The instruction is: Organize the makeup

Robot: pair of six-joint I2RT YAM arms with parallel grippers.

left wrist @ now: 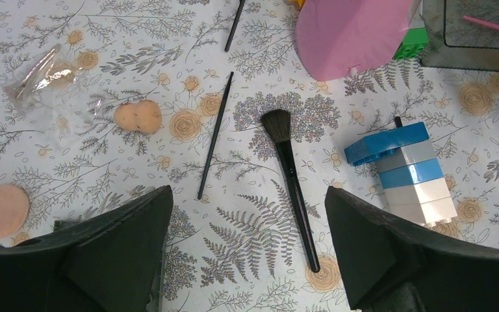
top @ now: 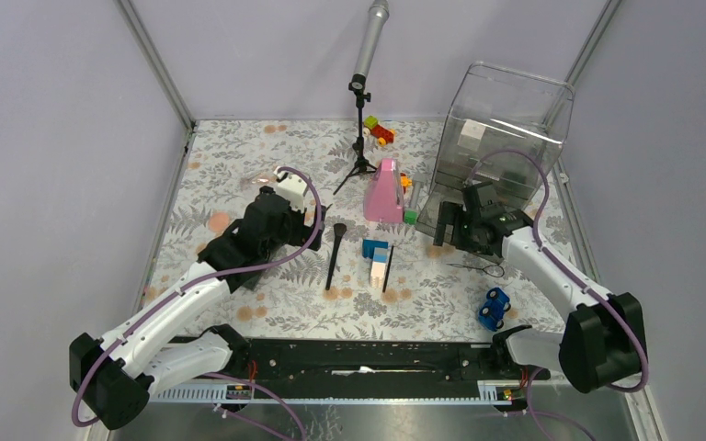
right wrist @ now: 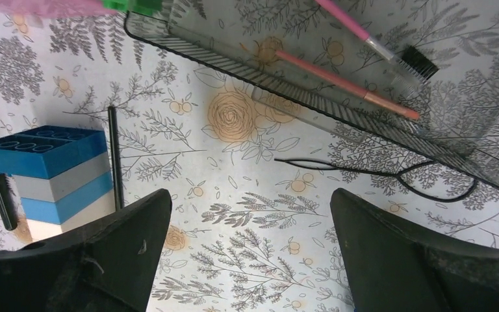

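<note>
A clear acrylic organizer [top: 506, 92] stands at the right; pink-handled brushes [right wrist: 328, 78] lie in it. My right gripper is open just outside its front edge, nothing between its fingers. My left gripper is open above the table's left half. Below it in the left wrist view lie a large black brush [left wrist: 294, 188], thin dark sticks [left wrist: 214, 135], a peanut-shaped sponge [left wrist: 138, 117], a round puff [left wrist: 2, 210] and a clear bag [left wrist: 49, 88].
Stacked blue, grey and white blocks [top: 379, 266] sit centrally. A pink object [top: 384, 191], a tripod [top: 360, 165] and toy bricks [top: 377, 129] stand behind. A blue toy car [top: 494, 309] and black scissors-like item [right wrist: 429, 195] lie at the right.
</note>
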